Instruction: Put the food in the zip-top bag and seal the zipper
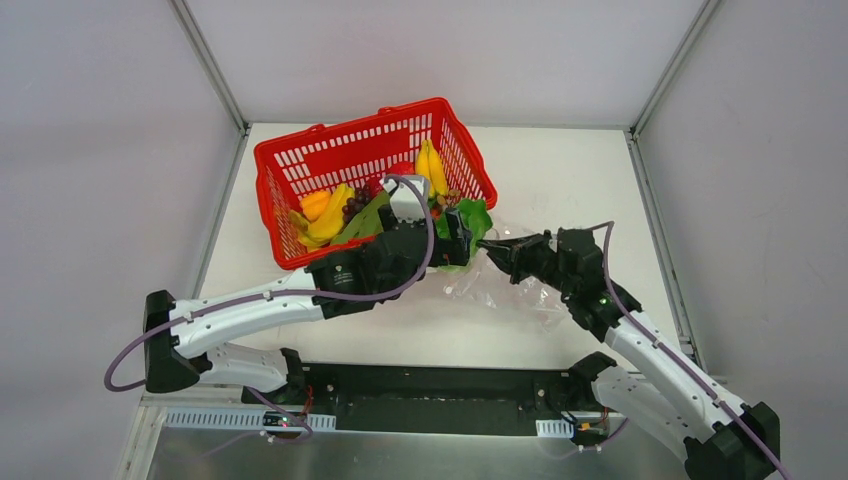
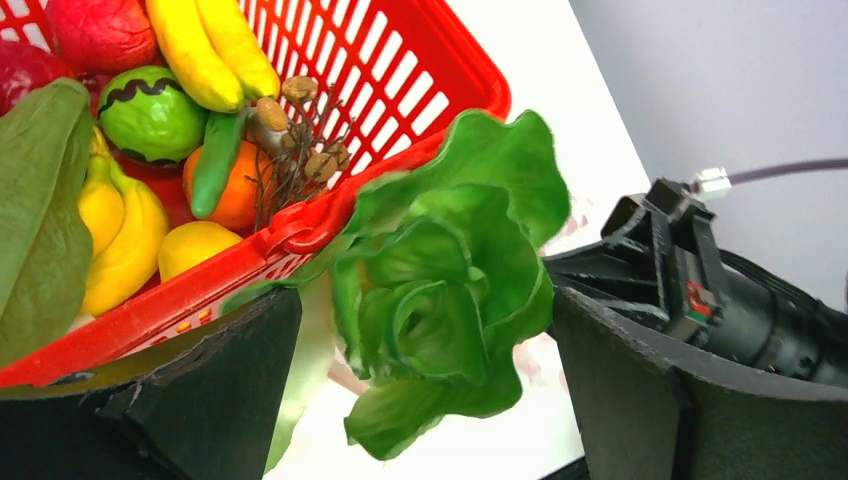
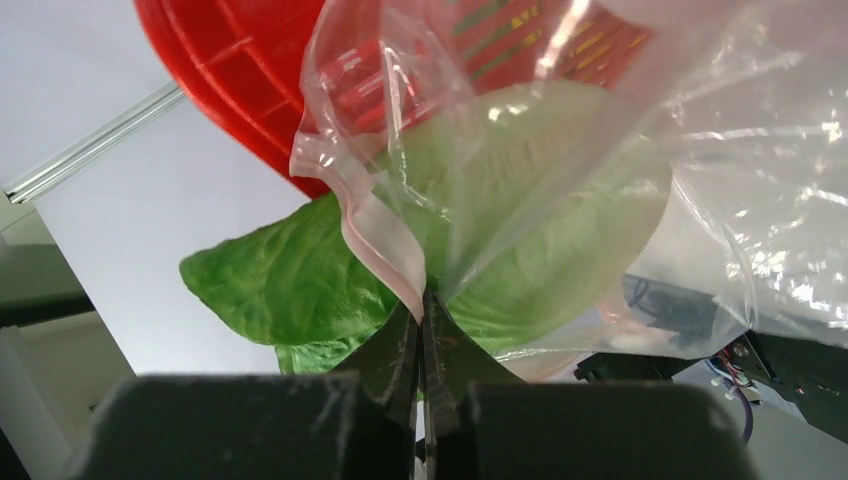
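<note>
A green lettuce head (image 2: 440, 290), seen leaf end on in the left wrist view, stands between the widely spread fingers of my left gripper, which is open. From above, this lettuce (image 1: 474, 222) is partly covered by the left arm at the basket's front right corner. My right gripper is shut on the pinkish zip edge (image 3: 375, 235) of the clear bag (image 3: 770, 190). Through the plastic shows the lettuce's pale lower part; its leafy end (image 3: 290, 275) sticks out past the zip edge. Whether that part lies inside or behind the film, I cannot tell.
The red basket (image 1: 345, 135) holds bananas (image 1: 325, 215), grapes, a watermelon (image 2: 150, 115) and other produce. Its rim stands close to the lettuce and both grippers. The white table (image 1: 590, 190) is free at the far right and along the front.
</note>
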